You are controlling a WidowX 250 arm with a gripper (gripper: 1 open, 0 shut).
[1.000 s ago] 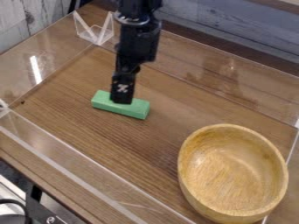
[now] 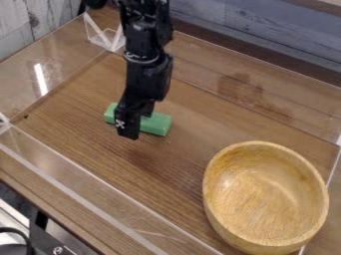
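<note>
My black gripper [image 2: 134,118] is open, its fingers reaching down around a green block [image 2: 158,124] on the wooden table. The block lies at the middle left of the view, slanted. Whether the fingers touch it is hard to tell.
A large yellow bowl [image 2: 264,199] stands at the front right. Clear plastic pieces sit at the table's left side and top left corner. The wooden surface [image 2: 253,110] to the right of the block is clear.
My gripper has moved down from above and behind the green block to around it. The block looks unmoved.
</note>
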